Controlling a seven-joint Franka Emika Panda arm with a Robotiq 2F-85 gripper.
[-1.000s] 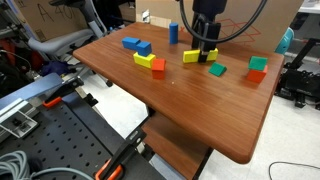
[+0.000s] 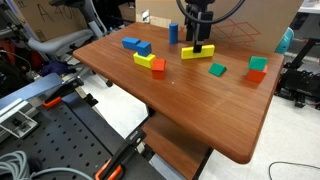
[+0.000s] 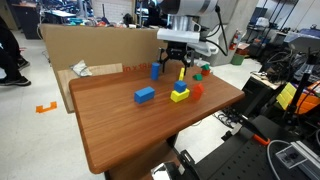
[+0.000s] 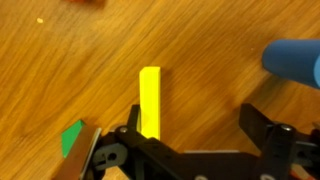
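My gripper is open with its fingers well apart. Bare wood and a yellow block show between the pads in the wrist view. A long yellow block (image 4: 150, 95) lies on the table near the left finger, which hides its lower end in part. In exterior view 1 the gripper (image 2: 192, 46) hangs low over the yellow block (image 2: 206, 52), close to its back side. Contact cannot be made out. At the right of the wrist view stands a blue cylinder (image 4: 293, 62), beyond the right finger.
A green piece (image 2: 217, 69) and a green block on a red one (image 2: 257, 70) lie to the right. Blue blocks (image 2: 137, 46), a yellow block (image 2: 145, 60) and a red block (image 2: 158, 65) sit at the left. The table's front (image 2: 215, 115) is clear.
The long yellow block has shifted slightly left and back; the other blocks look unmoved.
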